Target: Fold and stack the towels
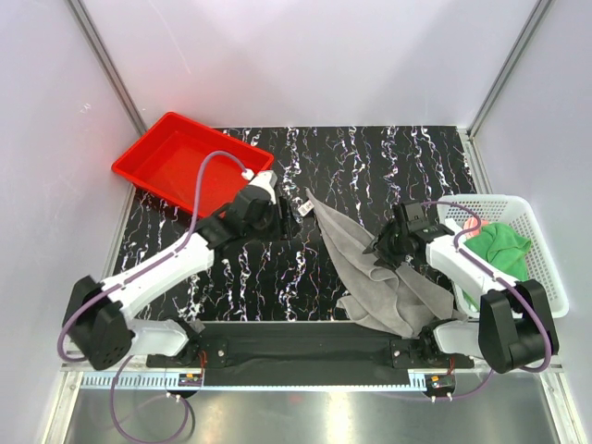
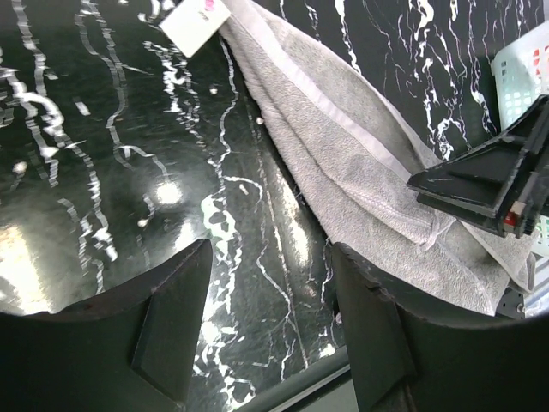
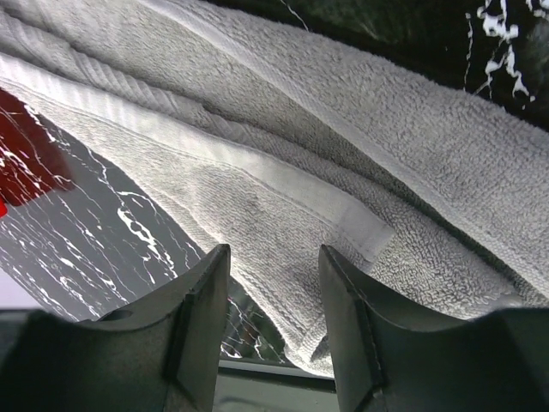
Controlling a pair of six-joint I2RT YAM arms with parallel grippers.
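Observation:
A long grey towel (image 1: 356, 273) lies rumpled in folds on the black marbled table, running from the centre down to the front right. My right gripper (image 1: 385, 248) is low over its middle, open, the towel filling its wrist view (image 3: 271, 257) beneath the fingers. My left gripper (image 1: 285, 220) stands open left of the towel's upper tip, over bare table in its wrist view, with the right gripper's black fingers at that view's right edge. A green towel (image 1: 499, 252) and a pink cloth lie in the white basket.
A red tray (image 1: 157, 139) sits at the back left. The white basket (image 1: 546, 236) stands at the right. A small white card (image 1: 305, 209) lies by the towel's tip. The table's left front and back middle are clear.

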